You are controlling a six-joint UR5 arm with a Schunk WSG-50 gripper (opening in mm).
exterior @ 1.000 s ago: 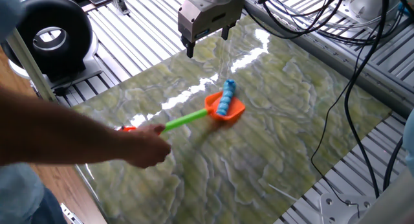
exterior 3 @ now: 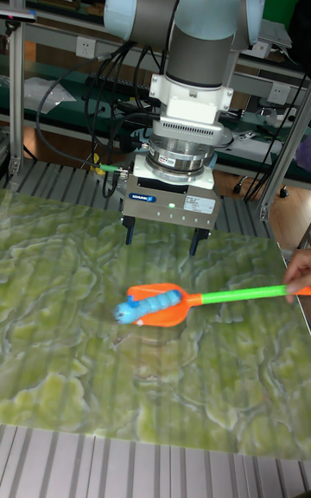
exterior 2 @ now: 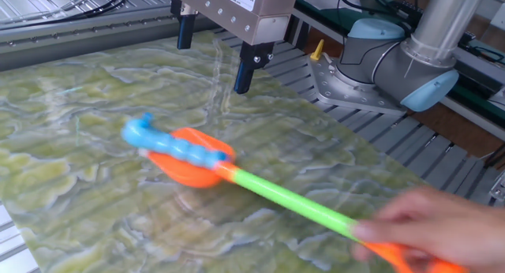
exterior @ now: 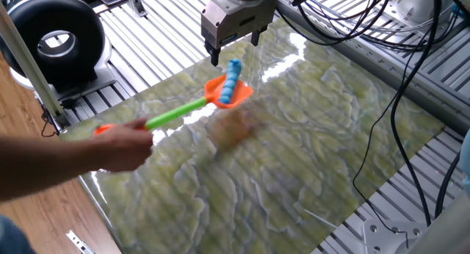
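A person's hand (exterior: 125, 145) holds a toy shovel with a green handle (exterior: 176, 113) and an orange scoop (exterior: 239, 98). Across the scoop lies a blue, ridged toy (exterior: 230, 82), also seen as a blue toy (exterior 2: 175, 147) in the second view. The scoop is held above the marbled green sheet, which shows its blurred reflection. My gripper (exterior 3: 160, 239) hangs over the sheet's far part, behind the shovel and apart from it. Its two black fingers (exterior 2: 251, 66) stand wide open with nothing between them.
The glossy marbled sheet (exterior: 316, 158) is otherwise bare over a slatted metal table. Black cables (exterior: 400, 100) run down the right side in the first view. A black ring-shaped device (exterior: 81, 34) stands at the left.
The hand has drawn the shovel, with the blue toy on it, leftward in the first view and away from the sheet's middle. My gripper has stayed still and open.
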